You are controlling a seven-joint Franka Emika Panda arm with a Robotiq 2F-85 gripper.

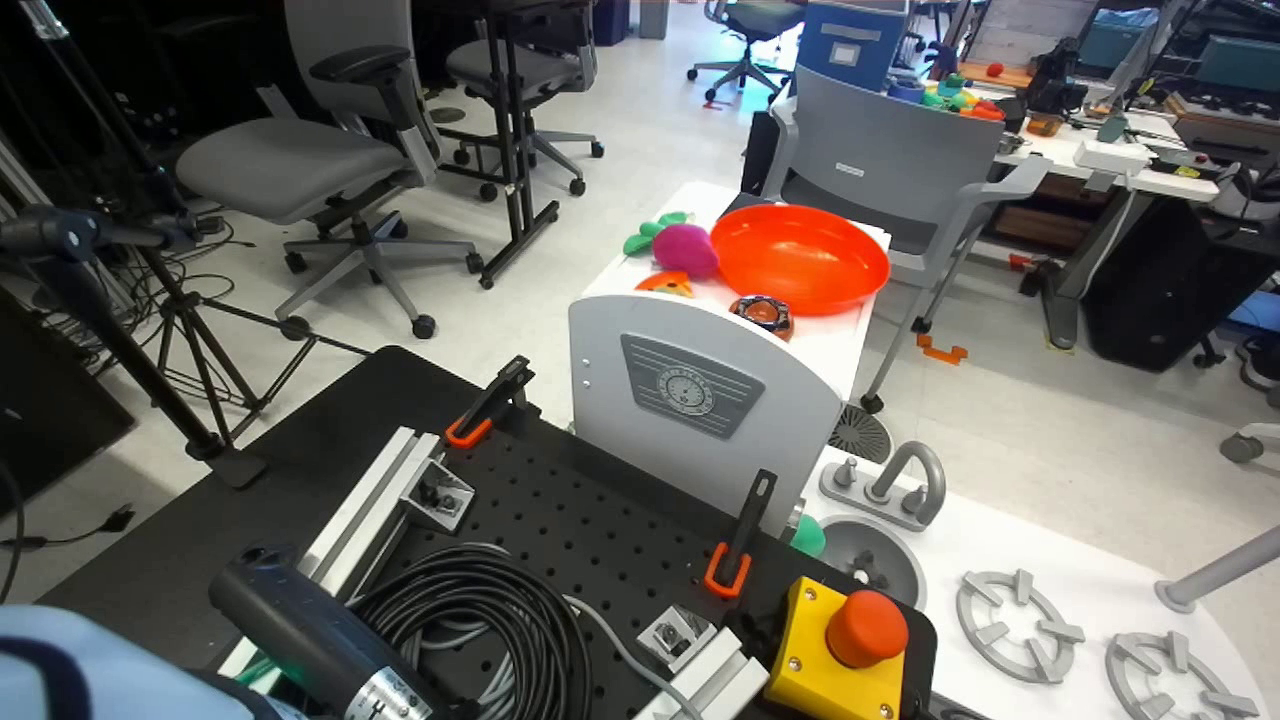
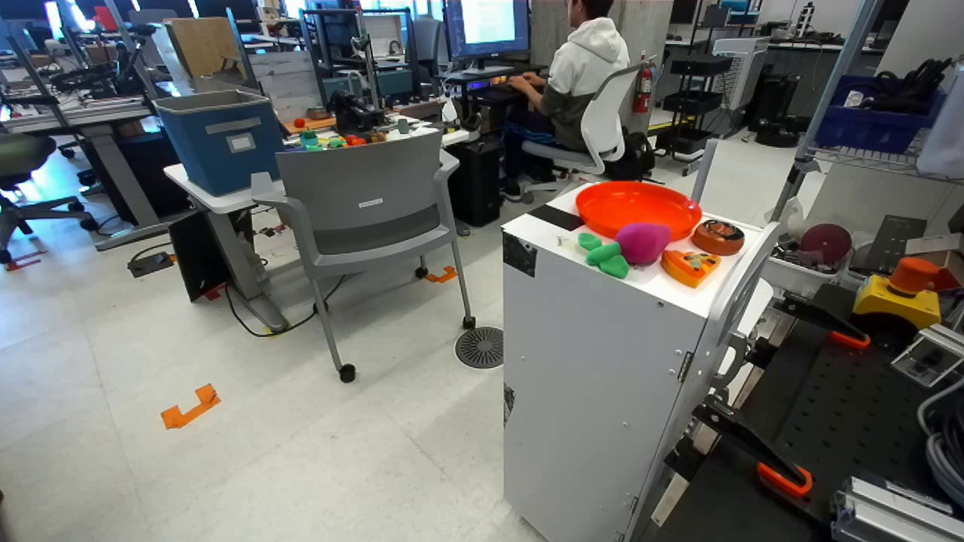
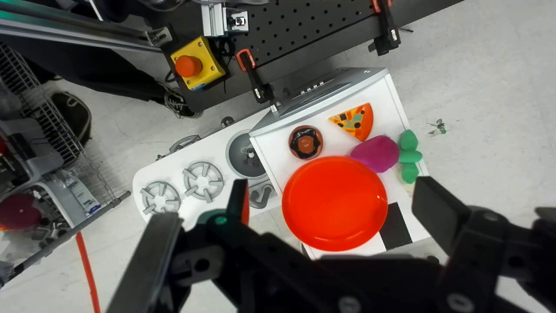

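In the wrist view my gripper is open, its dark fingers spread wide at either side with nothing held between them. Below it, the round red-orange plate lies on a white cabinet top. Beside the plate sit a purple toy eggplant with green leaves, a toy pizza slice and a toy donut with dark icing. Exterior view 2 shows the same plate and toys. Neither exterior view shows the gripper.
A grey upright panel borders the cabinet on the black table's side. A toy sink and stove rings adjoin it. The yellow box with its red button and coiled cables occupy the black table.
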